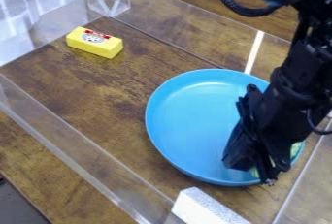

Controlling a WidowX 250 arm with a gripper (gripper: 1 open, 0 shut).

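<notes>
A blue round plate [191,121] lies on the wooden table at centre right. My black gripper [251,160] reaches down over its right part, its tips low at the plate's surface near the front right. A small greenish-yellow item peeks out behind the gripper at the plate's right edge, mostly hidden. Whether anything is between the fingers is hidden; the fingers look shut.
A yellow box [95,42] with a red label lies at the upper left. A white block [205,208] sits at the front edge below the plate. Clear walls surround the table; its left middle [84,92] is bare.
</notes>
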